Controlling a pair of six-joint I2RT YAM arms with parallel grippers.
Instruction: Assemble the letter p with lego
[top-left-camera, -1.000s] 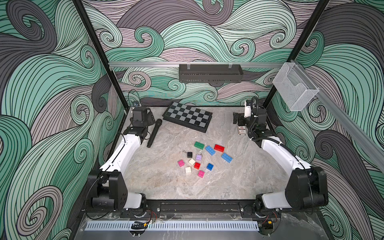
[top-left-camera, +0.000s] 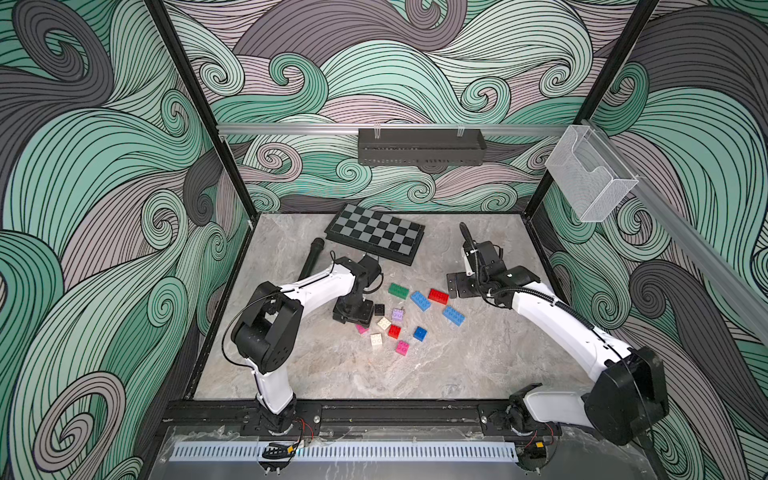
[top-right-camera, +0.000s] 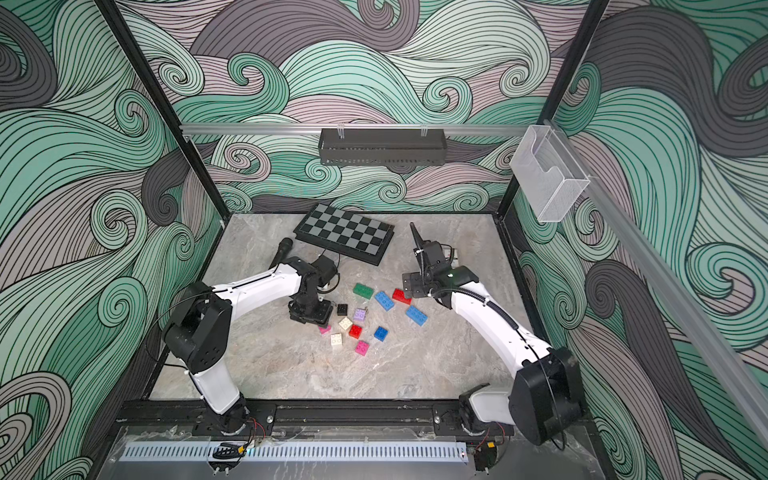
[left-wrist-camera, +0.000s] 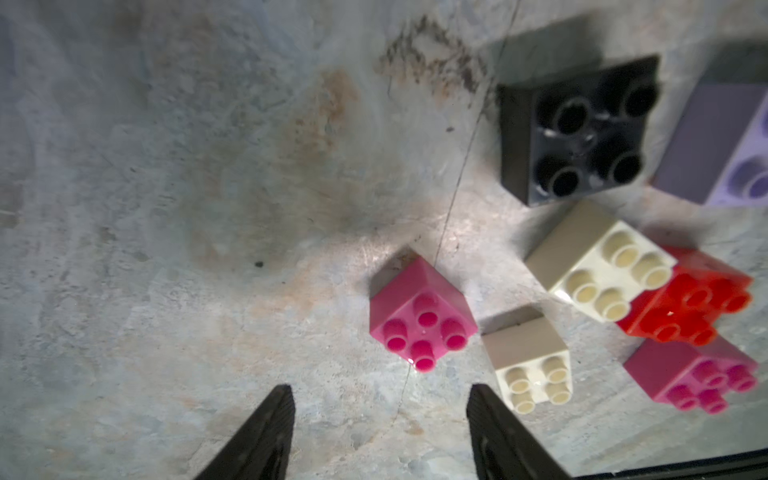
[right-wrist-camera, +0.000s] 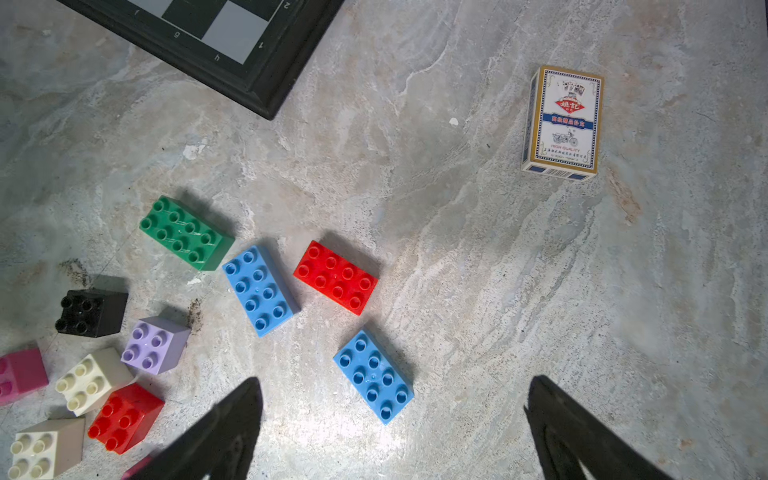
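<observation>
My left gripper hovers over the left side of the loose bricks, fingers apart and empty. Just ahead of its fingertips in the left wrist view lies a pink brick (left-wrist-camera: 422, 316), partly covered by the gripper in the top left view. Around it are a white brick (left-wrist-camera: 532, 364), a cream brick (left-wrist-camera: 601, 260), a black brick (left-wrist-camera: 577, 128), a red brick (left-wrist-camera: 684, 296) and a lilac brick (right-wrist-camera: 154, 344). My right gripper stands open and empty above longer bricks: green (right-wrist-camera: 186, 232), red (right-wrist-camera: 336, 277), and two light blue, one nearer (right-wrist-camera: 373, 376) and one farther (right-wrist-camera: 261, 289).
A chessboard (top-left-camera: 376, 232) lies at the back. A black microphone (top-left-camera: 312, 257) rests behind the left arm. The card box (right-wrist-camera: 563, 121) sits at the right back. A dark blue brick (top-left-camera: 420, 333) and another pink brick (top-left-camera: 402, 347) lie toward the front, where the table is otherwise clear.
Both arms have swung inward from the back of the table. The left gripper moved right and forward over the near pink brick; the right one came left and forward. The bricks have not moved.
</observation>
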